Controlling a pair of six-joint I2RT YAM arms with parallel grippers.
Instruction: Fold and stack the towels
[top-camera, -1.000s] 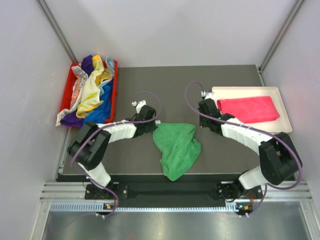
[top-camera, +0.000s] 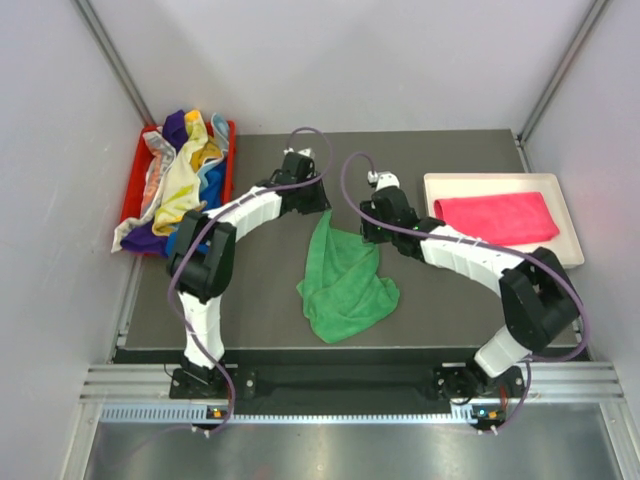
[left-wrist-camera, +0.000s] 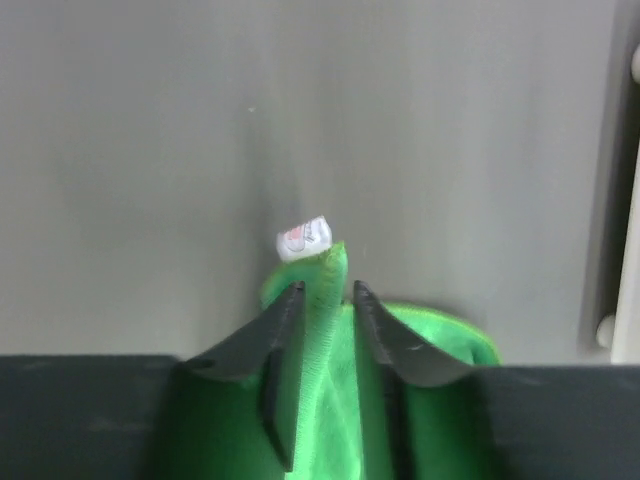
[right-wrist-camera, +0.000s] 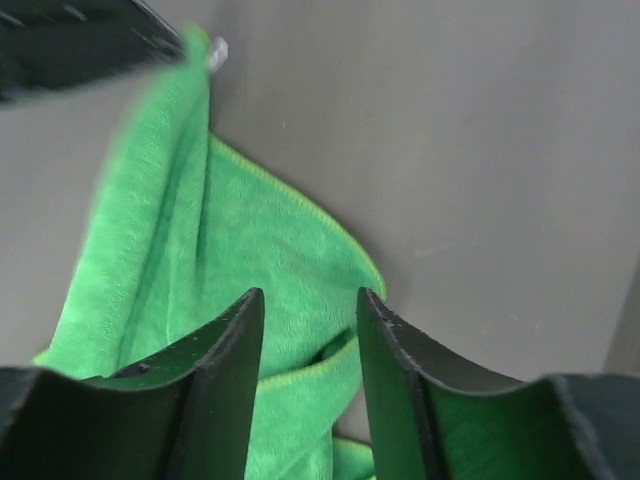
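The green towel (top-camera: 345, 290) lies crumpled mid-table, one strip reaching up to my left gripper (top-camera: 320, 208). In the left wrist view that strip's tip, with a white tag (left-wrist-camera: 305, 238), is at my left gripper; whether the fingers grip it is unclear. My right gripper (top-camera: 368, 230) is open over the towel's upper right; in the right wrist view its fingertips (right-wrist-camera: 365, 300) stand apart above a green edge, and a dark finger of the other gripper shows at top left.
A red bin (top-camera: 133, 195) heaped with towels stands at the left. A pale tray (top-camera: 445, 185) at the right holds a folded pink towel (top-camera: 498, 218). The back middle of the table is clear.
My left gripper has moved up and right, and the towel's corner has shifted up with it. My right gripper has moved left over the towel.
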